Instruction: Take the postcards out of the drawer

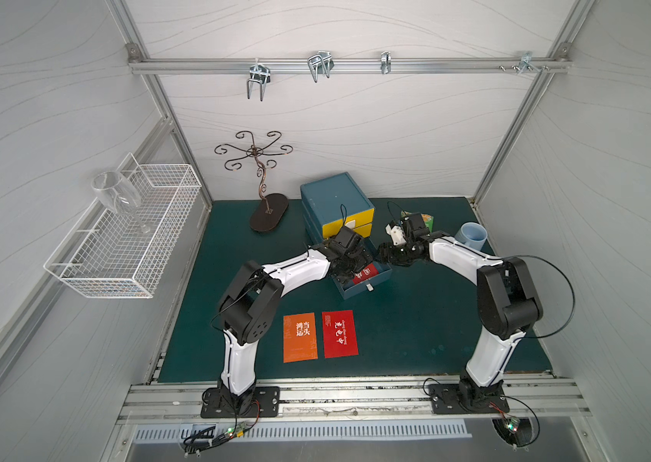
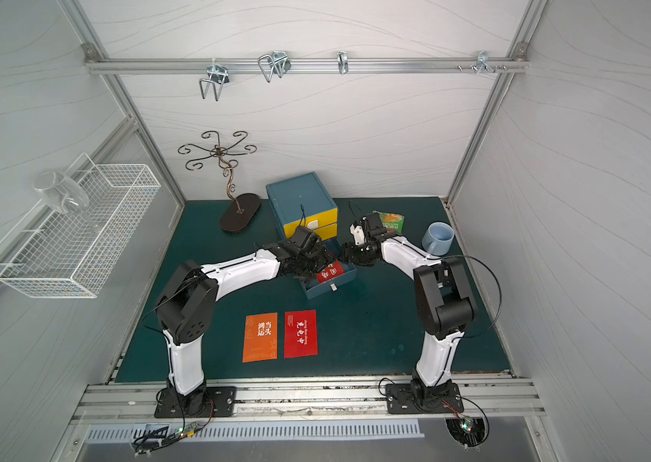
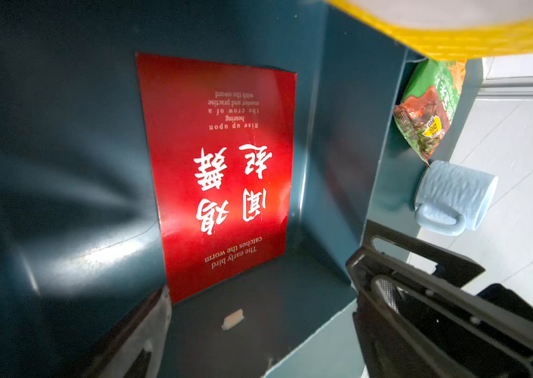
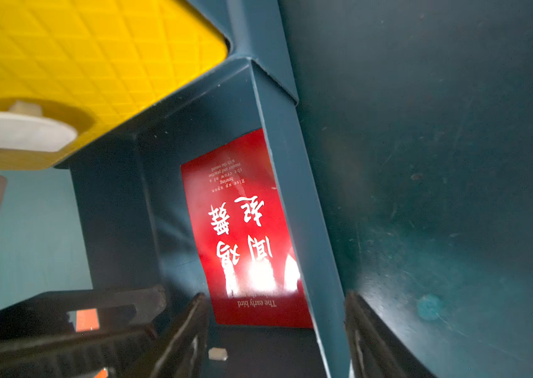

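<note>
A red postcard [image 3: 216, 176] with white lettering lies flat in the pulled-out blue drawer [image 4: 291, 189] of the box. My open left gripper [image 1: 352, 261] is inside the drawer over the card, with nothing held. My right gripper [image 1: 387, 252] hangs at the drawer's right wall, its fingers part open on either side of that wall in the right wrist view, above it as far as I can see. An orange postcard [image 1: 299, 337] and a red one [image 1: 339, 334] lie side by side on the table in front.
The blue box [image 2: 294, 192] with yellow fronts stands behind the drawer. A snack packet [image 2: 390, 223] and blue mug [image 2: 438, 238] sit at the back right, a metal stand [image 2: 239, 212] at the back left. The front right table is clear.
</note>
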